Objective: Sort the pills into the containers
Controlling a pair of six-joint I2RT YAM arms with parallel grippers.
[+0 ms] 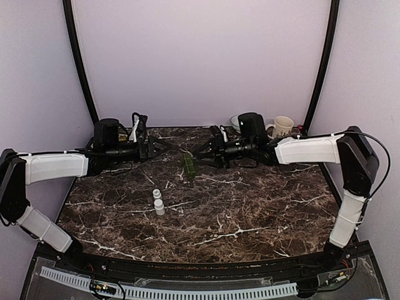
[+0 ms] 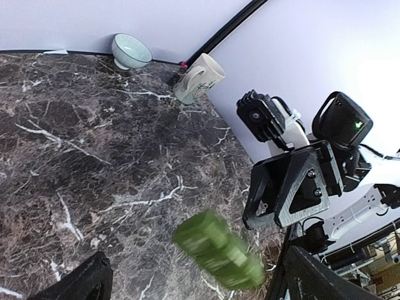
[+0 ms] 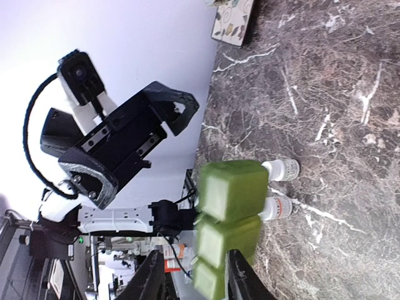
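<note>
A green block-like container (image 1: pixel 189 166), blurred, sits between the two arms in the top view; it looks raised off the table. My right gripper (image 1: pixel 199 156) is close beside it. In the left wrist view the green container (image 2: pixel 219 250) appears tilted, just off the right gripper's fingertips, which stand apart. The same container (image 3: pixel 231 200) fills the space ahead of the right fingers (image 3: pixel 242 278); contact cannot be made out. My left gripper (image 1: pixel 160 150) is wide open and empty, facing the right one. Two white bottles (image 1: pixel 159 206) stand at the left front.
A pale bowl (image 2: pixel 131 51) and a white mug (image 2: pixel 199 78) stand at the back right. A patterned object (image 3: pixel 231 25) shows at the top of the right wrist view. The front and right of the marble table (image 1: pixel 269 212) are clear.
</note>
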